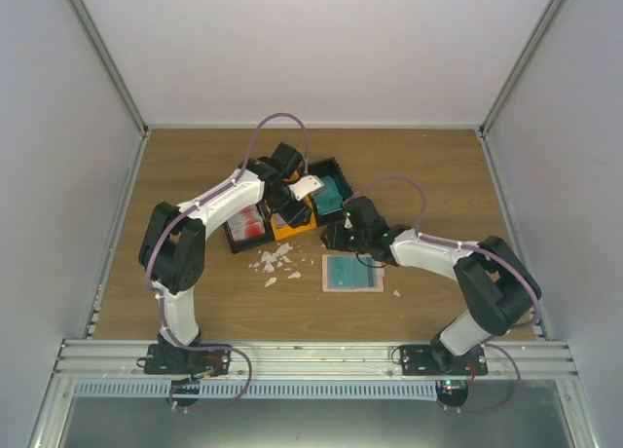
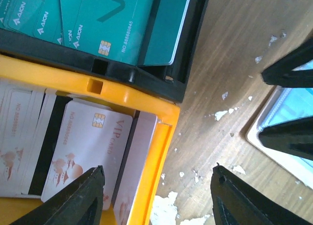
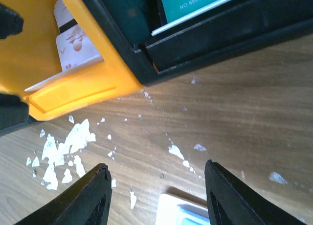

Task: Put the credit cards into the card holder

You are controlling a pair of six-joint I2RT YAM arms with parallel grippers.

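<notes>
White VIP cards [image 2: 88,142] stand in the yellow box [image 2: 164,151]; one leans against its near wall. Over that end of the box, my left gripper has its fingers spread with nothing between them. My right gripper [image 1: 328,238] is a little to the right of it, above bare table, also open and empty. The card holder [image 1: 352,273], a pale-framed piece with blue-green panels, lies flat on the table in front of the right gripper. Only a corner of the card holder [image 3: 183,213] shows in the right wrist view.
Adjoining the yellow box is a black box [image 3: 210,41] of teal cards [image 2: 105,24]. Another black box [image 1: 249,226] with red-and-white cards stands on the left. White patches of chipped surface mark the table in front. The right side of the table is clear.
</notes>
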